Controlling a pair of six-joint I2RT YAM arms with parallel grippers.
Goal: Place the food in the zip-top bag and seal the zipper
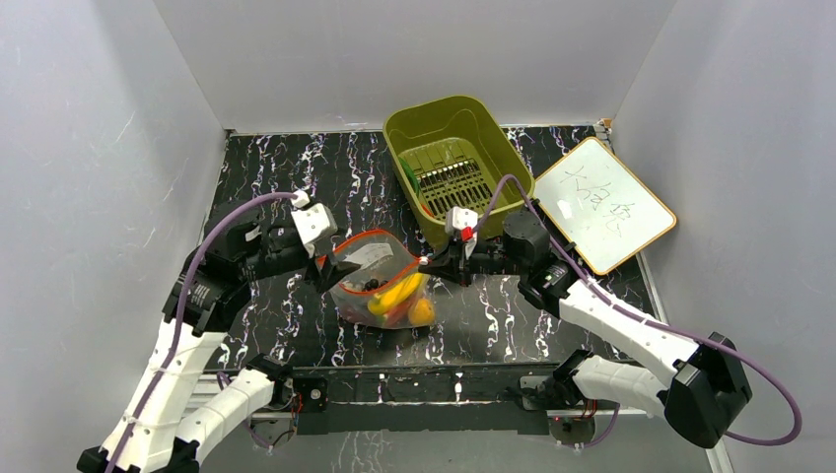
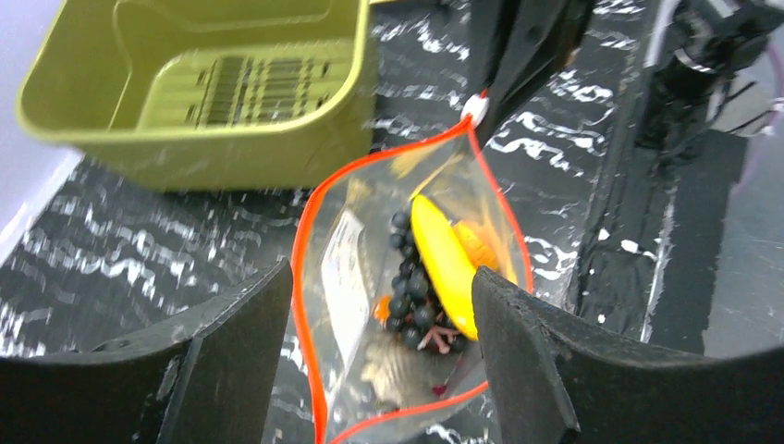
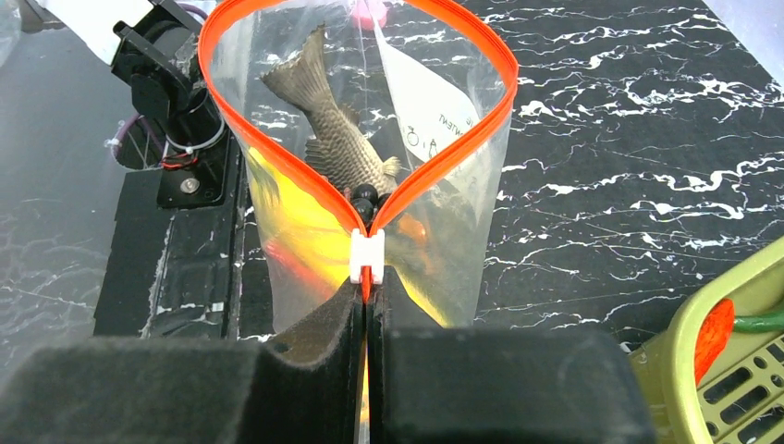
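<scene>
A clear zip bag (image 1: 355,307) with an orange zipper rim stands between my grippers, its mouth gaping. Through it show a yellow banana (image 2: 442,264), dark grapes (image 2: 413,296), an orange (image 1: 421,312) and a fish (image 3: 337,120). The white slider (image 3: 367,255) sits at the bag's right corner. My right gripper is shut at that corner, the orange zipper strip running between its fingers just behind the slider. My left gripper is open above the bag's left end, with nothing between its fingers.
Behind the bag stands a green basket (image 1: 401,177) holding a green pepper (image 3: 760,322) and a red-orange item (image 3: 714,340). A whiteboard (image 1: 605,204) lies at the back right. The dark marbled table is clear on both sides of the bag.
</scene>
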